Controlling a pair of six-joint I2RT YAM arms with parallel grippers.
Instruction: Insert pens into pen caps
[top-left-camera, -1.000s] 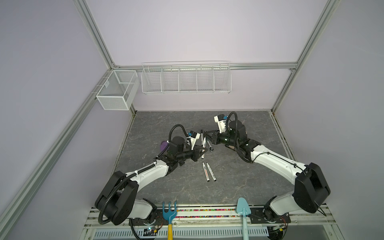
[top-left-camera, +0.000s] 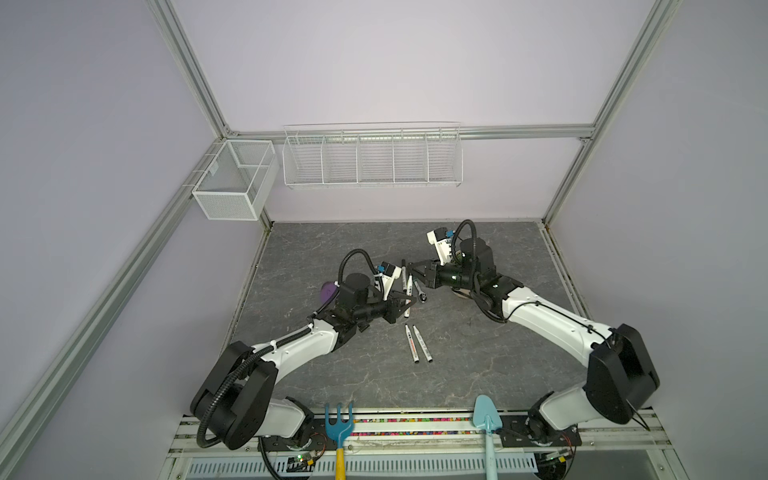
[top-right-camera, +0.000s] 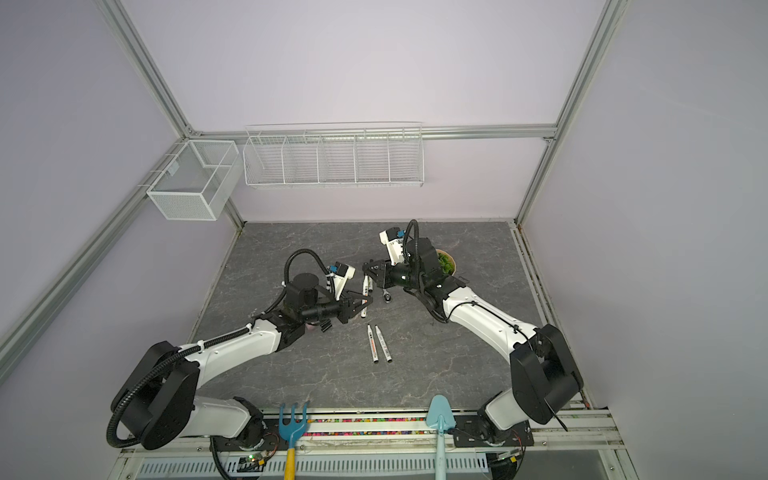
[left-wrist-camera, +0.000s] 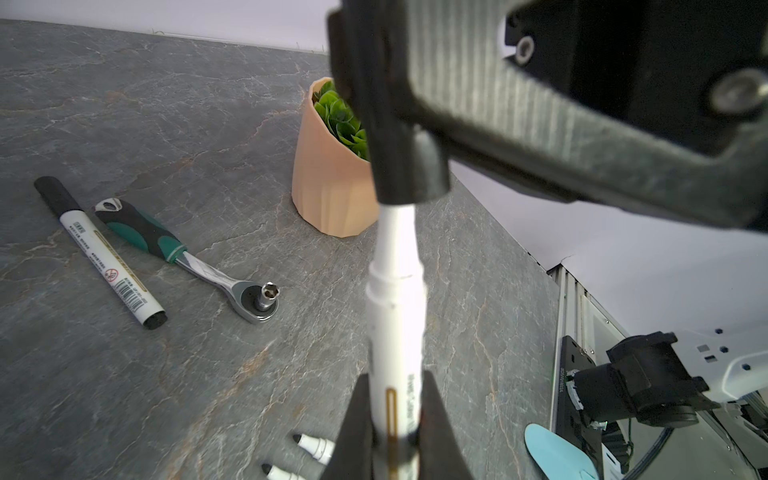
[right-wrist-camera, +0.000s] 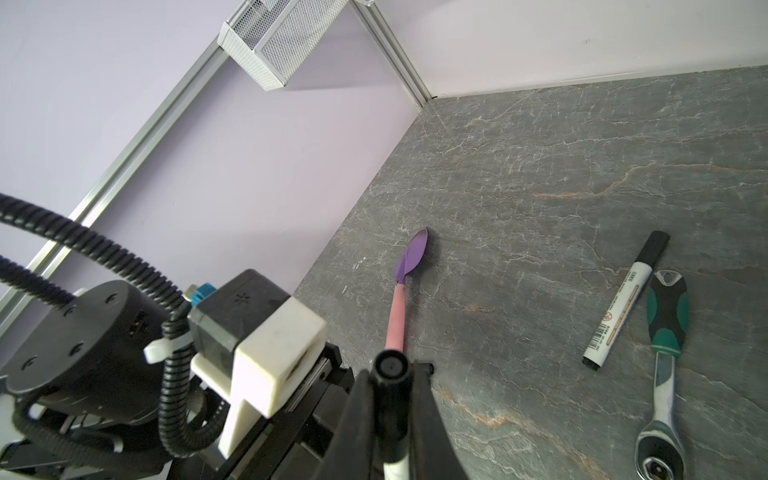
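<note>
My left gripper is shut on a white pen (left-wrist-camera: 396, 320), which stands upright with its neck at the top. Above it, my right gripper is shut on a black cap (right-wrist-camera: 392, 408). In the left wrist view the cap's lower rim surrounds the top of the pen's narrow neck, hiding the tip. Part of the white neck still shows below the rim. Two loose pens (top-left-camera: 411, 344) (top-left-camera: 422, 344) lie on the table in front of the grippers; their dark tips are bare in the left wrist view.
A marker with a black cap (left-wrist-camera: 104, 260) lies beside a green-handled ratchet (left-wrist-camera: 192, 268). To the right of them stands a peach planter (left-wrist-camera: 332, 184). A purple and pink spoon (right-wrist-camera: 397, 312) rests near the left wall. The table's front is clear apart from the loose pens.
The right arm has shifted very slightly, with the cap still in its gripper. My left arm and the loose pens look the same.
</note>
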